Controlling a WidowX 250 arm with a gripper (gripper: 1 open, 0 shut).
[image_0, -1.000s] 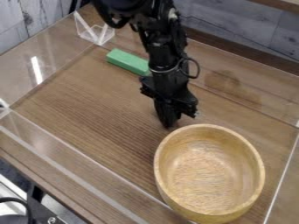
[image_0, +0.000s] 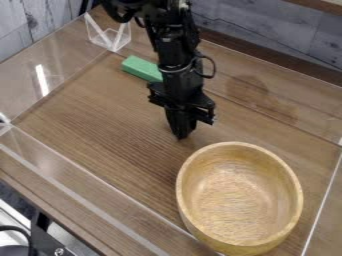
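Observation:
The black robot arm reaches down from the top centre to the middle of the wooden tray, where its gripper (image_0: 183, 128) hangs low over the surface. Its fingertips are small and dark, and I cannot tell whether they are open or shut or hold anything. Behind the arm, to its left, lies a green block (image_0: 142, 67), partly hidden by it. A large cream oval bowl (image_0: 235, 198) sits at the lower right, in front of the gripper.
A clear plastic piece (image_0: 110, 32) is at the back left. The left half of the wooden surface (image_0: 94, 140) is otherwise bare, as is the area right of the arm. Raised edges border the tray, and a cable lies at the lower left.
The gripper has shifted slightly left and up in the view, away from the bowl. The bowl and the green block have not visibly moved.

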